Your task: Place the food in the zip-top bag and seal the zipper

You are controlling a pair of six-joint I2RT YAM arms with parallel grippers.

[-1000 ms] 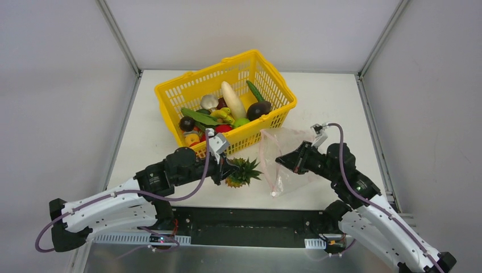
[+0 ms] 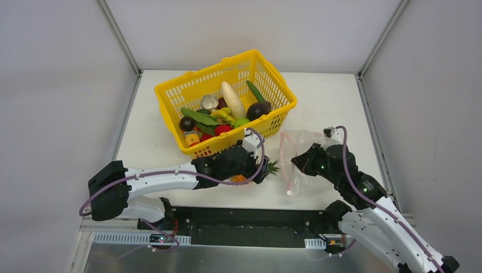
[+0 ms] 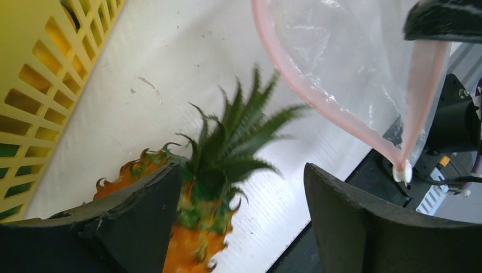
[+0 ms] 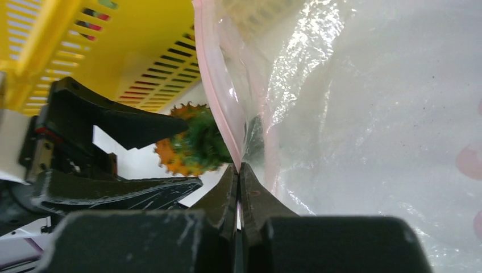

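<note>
The pineapple [image 3: 196,227], orange with a green leafy crown [image 3: 227,145], lies outside the bag. In the top view the left arm hides most of it; leaf tips [image 2: 274,167] show. My left gripper is open above it, fingers wide apart, gripping nothing. The right wrist view shows the left fingers [image 4: 136,190] beside the pineapple [image 4: 190,142]. The clear zip bag [image 2: 289,149] has a pink zip strip [image 3: 318,102]. My right gripper is shut on that bag's edge; the mouth sags open toward the pineapple.
A yellow basket [image 2: 199,81] of several vegetables and fruits stands close behind the left gripper. White tabletop [image 2: 335,96] is clear at the back right. The table's front edge [image 2: 250,207] runs close below the pineapple.
The left gripper moved right. The right gripper shifted slightly right with the bag.
</note>
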